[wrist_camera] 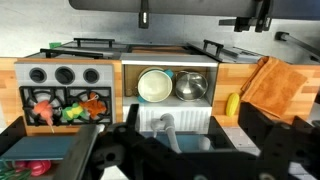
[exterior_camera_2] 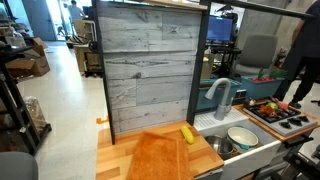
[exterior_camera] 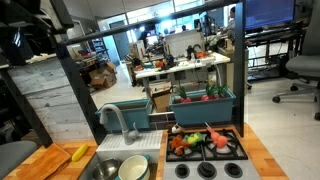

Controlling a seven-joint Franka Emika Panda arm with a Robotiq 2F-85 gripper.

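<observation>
My gripper stands open at the lower part of the wrist view, high above the counter, with only the faucet and sink area showing between its fingers. In exterior view 1 the dark arm fills the upper left corner. Below are a cream bowl (wrist_camera: 154,86) and a metal bowl (wrist_camera: 190,87) side by side in the sink. A yellow banana-like item (wrist_camera: 232,104) lies beside an orange cloth (wrist_camera: 272,86) on the wooden counter. Colourful toy food, including an orange-red piece (wrist_camera: 95,106), sits on the stove (exterior_camera: 205,168). Nothing is touched by the gripper.
A tall faucet (exterior_camera: 116,118) rises behind the sink. Teal bins (exterior_camera: 205,108) stand behind the stove, one with red and green items. A grey wood-plank panel (exterior_camera_2: 152,70) and dark posts bound the counter. Free wood surrounds the cloth.
</observation>
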